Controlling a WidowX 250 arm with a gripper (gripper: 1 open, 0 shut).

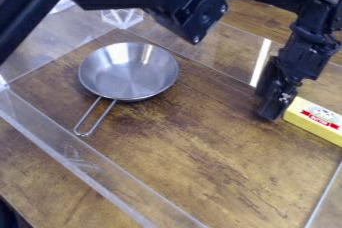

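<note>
My black gripper [278, 104] is low at the right of the camera view, beside the left end of a yellow box [315, 123] with a red and white label. Its fingers are open; whether they touch the box is unclear. A steel pan [128, 70] with a wire handle rests on the wooden surface to the left.
Clear plastic walls [80, 164] border the wooden work surface [181, 162]. The middle and front of the surface are bare. The dark arm spans the top of the view.
</note>
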